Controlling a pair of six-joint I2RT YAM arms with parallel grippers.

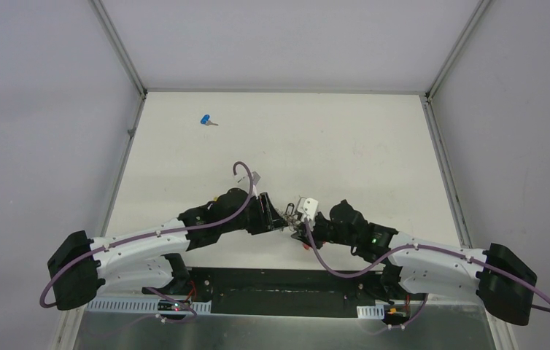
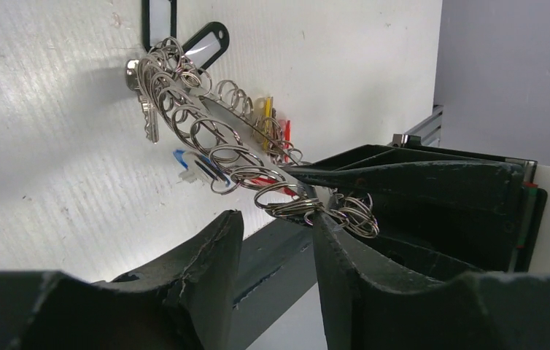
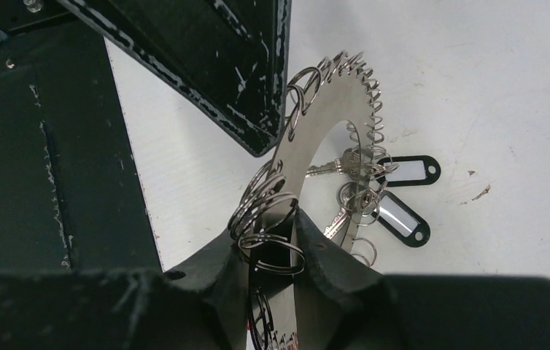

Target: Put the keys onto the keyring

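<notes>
The metal keyring plate [image 3: 305, 127], lined with wire rings, hangs between both grippers. Keys [image 2: 148, 117] and black tags [image 2: 203, 51] [image 3: 403, 219] dangle from it. My right gripper has the plate between its fingers, near a cluster of rings. My left gripper is just beside these rings in the left wrist view, its fingers somewhat apart and partly at the rings; whether it grips one is unclear.
A key with a blue tag [image 1: 206, 120] lies alone at the back left of the white table. The table's dark front edge is close below the grippers. Walls bound both sides.
</notes>
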